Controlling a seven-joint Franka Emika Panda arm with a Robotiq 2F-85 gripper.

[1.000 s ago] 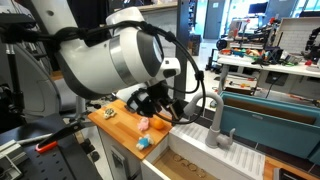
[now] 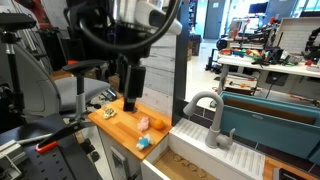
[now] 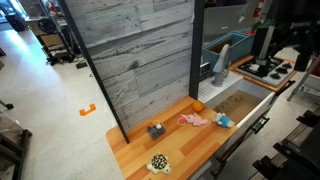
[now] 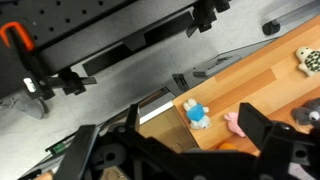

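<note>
My gripper stands open above the counter's front edge, its two dark fingers wide apart at the bottom of the wrist view and nothing held between them. In exterior view 1 it hangs at the left, high over the wooden counter (image 2: 122, 127). Below lie a blue and white toy (image 4: 198, 115), a pink toy (image 4: 235, 123) and an orange ball (image 3: 198, 106). Further along the wood are a dark grey toy (image 3: 156, 130) and a white spotted toy (image 3: 159, 163).
Beside the toys is an open drawer (image 3: 236, 106) in the counter front. A grey faucet (image 2: 213, 112) rises behind the white sink area (image 2: 225, 160). A grey plank wall (image 3: 150, 60) borders the counter's back. A stove top with black burners stands further along.
The arm has swung left and back toward the camera, away from the orange ball and faucet, and the gripper has turned. The toys on the counter appear unmoved.
</note>
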